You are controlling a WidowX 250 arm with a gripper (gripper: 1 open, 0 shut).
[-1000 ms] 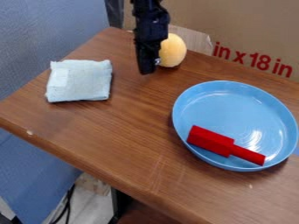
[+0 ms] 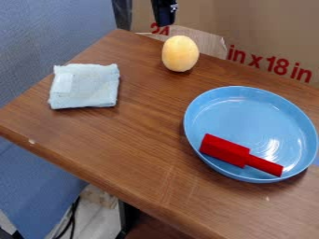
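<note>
My gripper (image 2: 163,13) is at the top edge of the view, dark and mostly cut off, above and left of a pale yellow rounded object (image 2: 180,54) that stands on the wooden table at the back. I cannot see whether its fingers are open or shut. A folded light blue cloth (image 2: 84,86) lies at the left. On the right a blue plate (image 2: 249,117) holds a red object with a narrower handle-like end (image 2: 225,150), lying along its front rim.
A cardboard box (image 2: 262,28) with red lettering stands behind the table. The middle and front of the table (image 2: 137,159) are bare. A blue padded surface lies beyond the table's left edge.
My gripper has risen up and out toward the top edge, leaving the yellow object fully in view. The cloth, plate and red object have not moved.
</note>
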